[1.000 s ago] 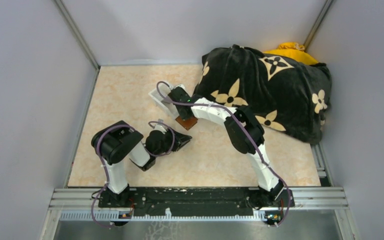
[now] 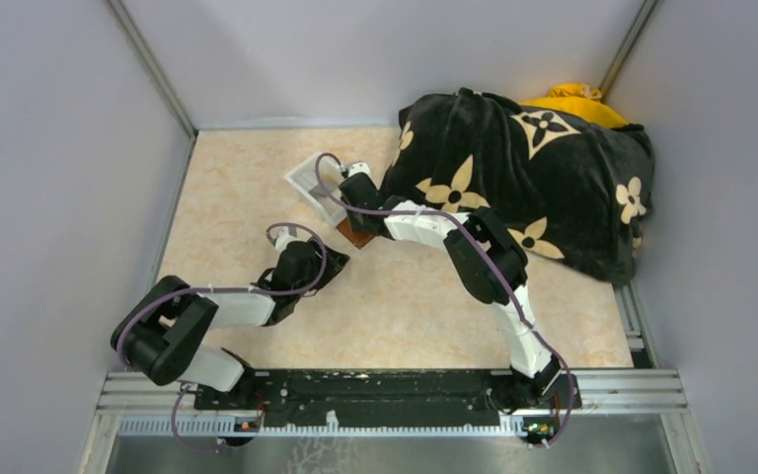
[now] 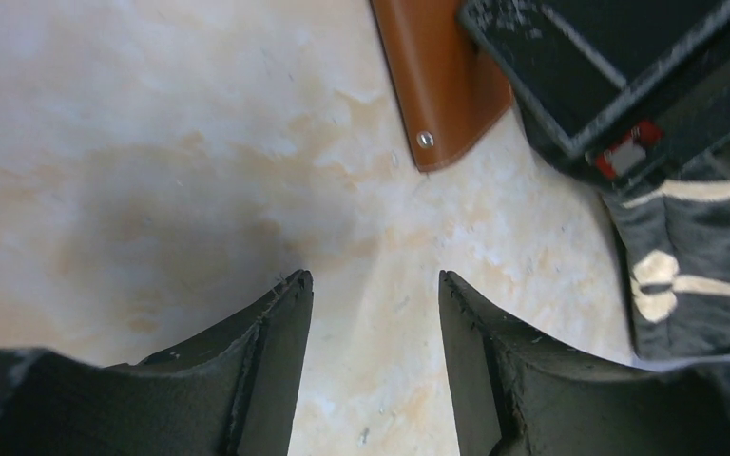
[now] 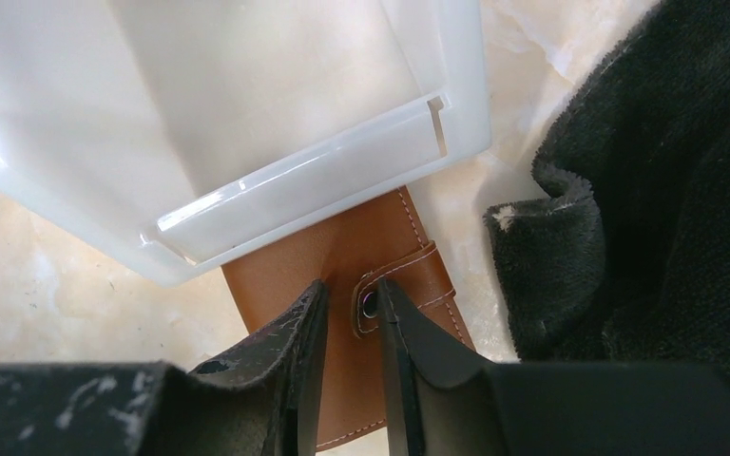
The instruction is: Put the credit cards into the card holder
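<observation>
A brown leather card holder (image 2: 355, 236) lies on the table against the near end of the white plastic tray. Its snap strap (image 4: 409, 275) is closed over one side in the right wrist view. My right gripper is over the holder, its fingers parted narrowly; leather and part of the strap show between the fingertips, not gripped. In the left wrist view a corner of the holder (image 3: 442, 104) with a metal stud shows at the top. My left gripper stands open over bare table, nearer the front. No credit cards can be made out.
The white tray (image 4: 309, 185) partly overhangs the holder's far end in the right wrist view. A dark flowered blanket (image 2: 454, 148) fills the back right. Table to the left and in front is clear.
My left gripper has moved left and a little farther back. The card holder and the tray have shifted slightly back and left. My right arm has moved only a little.
</observation>
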